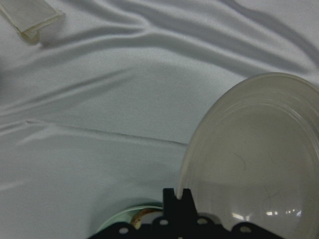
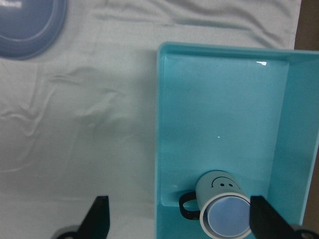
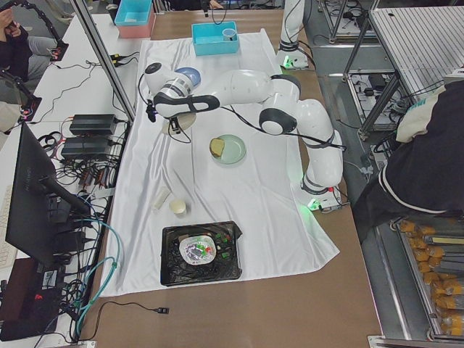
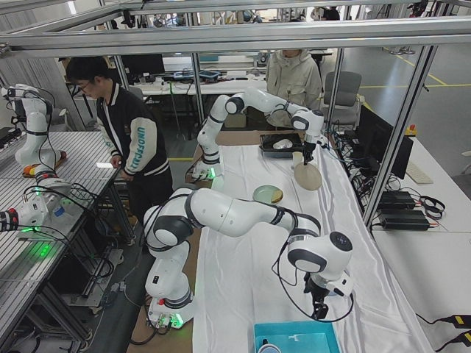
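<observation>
My left gripper is shut on the rim of a beige plate (image 1: 251, 149), which hangs tilted above the white cloth in the camera right view. A green plate (image 3: 235, 148) with a yellowish item (image 3: 216, 148) on it sits nearby. My right gripper (image 4: 319, 305) is open above the cloth beside a cyan bin (image 2: 224, 109). A mug (image 2: 214, 189) stands upright in that bin, and a blue plate (image 2: 27, 25) is on the cloth next to it.
A black tray (image 3: 174, 272) with a white dish stands at one end of the cloth, near a small cream cup (image 3: 177, 206) and a pale flat item (image 3: 160, 198). A monitor and cables line one side. The cloth's middle is largely clear.
</observation>
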